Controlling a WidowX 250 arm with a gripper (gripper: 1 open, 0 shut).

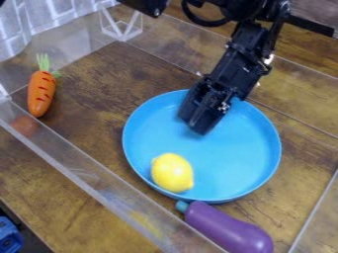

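The black gripper (209,104) reaches down from the top of the view into the upper part of a blue plate (238,158); its fingers are dark and bunched, so their opening is hard to tell. A yellow lemon-like object (172,173) lies in the lower left of the plate. A carrot (42,93) lies on the wooden surface at the left. A purple eggplant (224,226) rests below the plate at the bottom right.
Clear plastic walls (79,173) edge the wooden surface (99,94). A blue object (6,235) shows at the bottom left corner. Bare wood lies between the carrot and the plate.
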